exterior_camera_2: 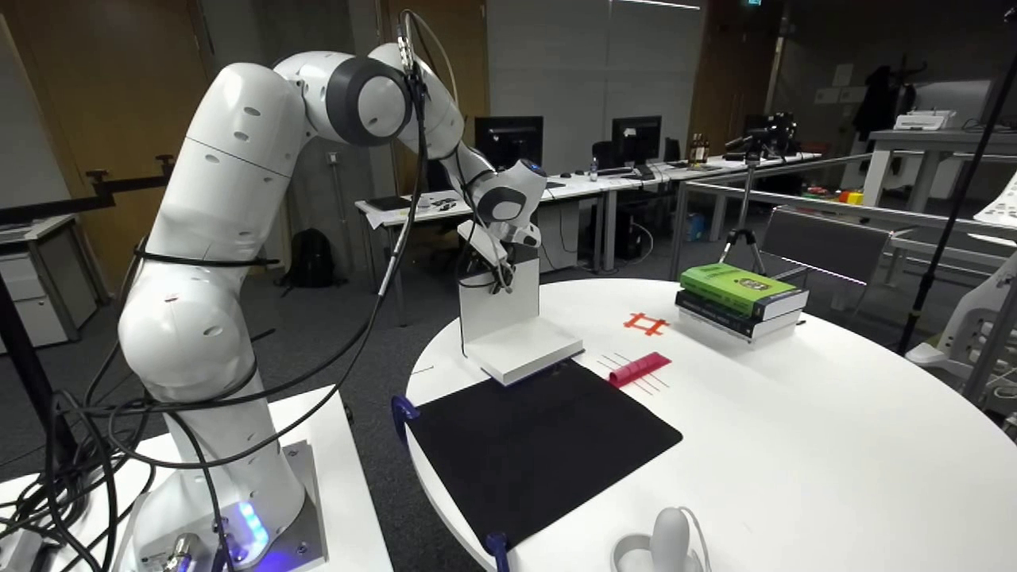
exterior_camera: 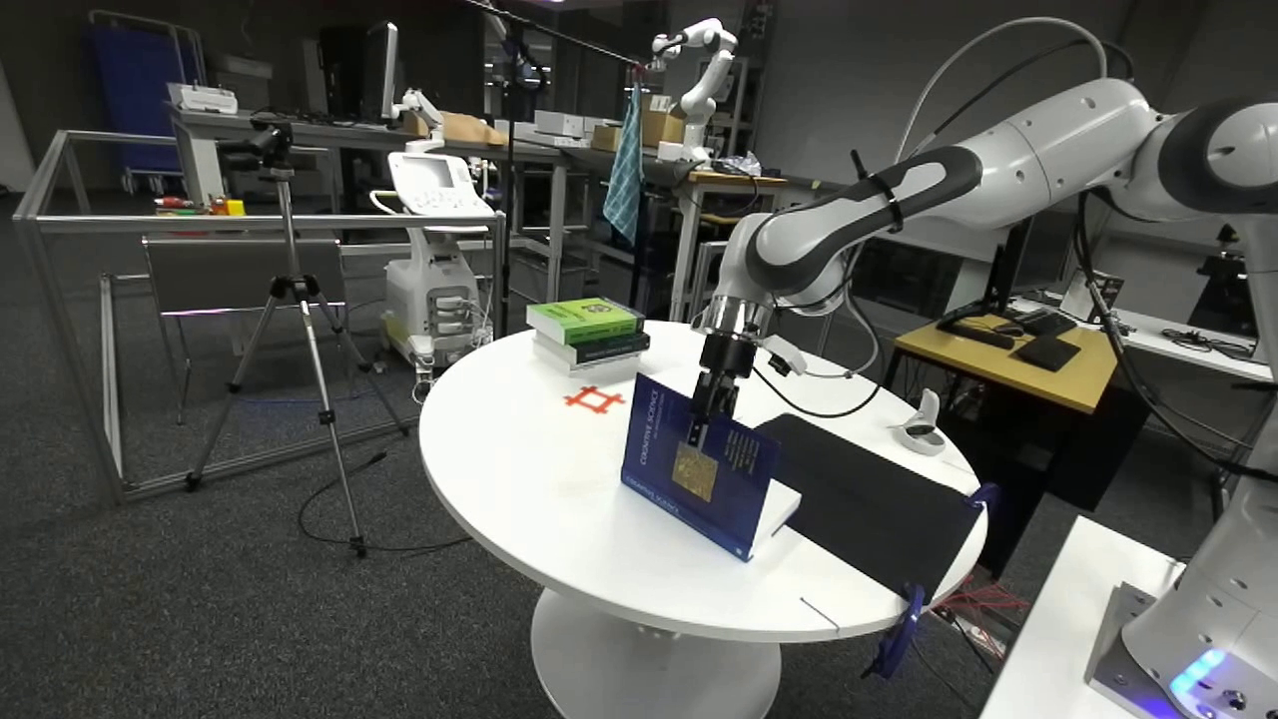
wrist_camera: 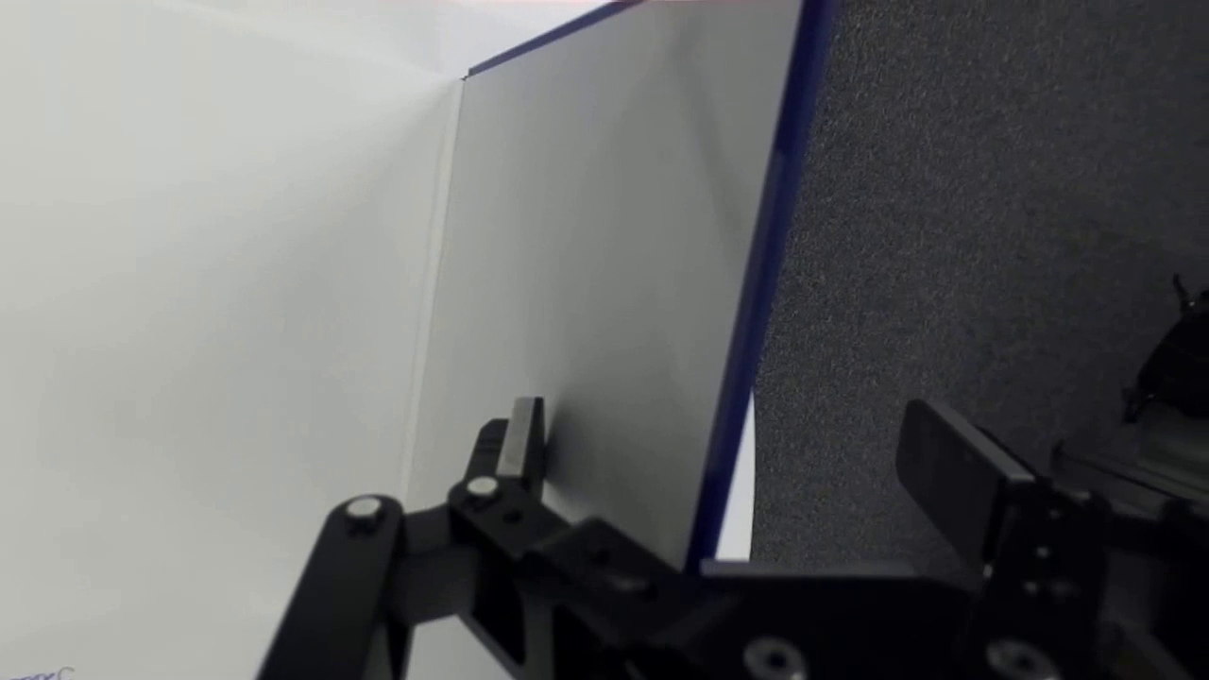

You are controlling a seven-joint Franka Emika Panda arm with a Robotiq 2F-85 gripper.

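Observation:
The blue book (exterior_camera: 683, 473) lies on the round white table with its cover raised to about upright. In exterior view 2 the pale inside of the cover (exterior_camera_2: 500, 310) rises above the white page block (exterior_camera_2: 524, 345). My gripper is open and straddles the cover's free edge. One finger (wrist_camera: 521, 436) is on the inner side, close to the cover's inside. The other finger (wrist_camera: 958, 482) stands clear of the blue edge on the outer side. Exterior view 1 shows a dark finger (exterior_camera: 697, 429) in front of the outer face.
A black mat (exterior_camera_2: 553, 448) lies beside the book, held by blue clamps (exterior_camera_2: 404, 410) at the table edge. Behind are a stack of books (exterior_camera_2: 741, 300), red tape marks (exterior_camera_2: 646, 324) and a pink strip (exterior_camera_2: 639, 369). A white controller (exterior_camera_2: 667, 543) sits near the rim.

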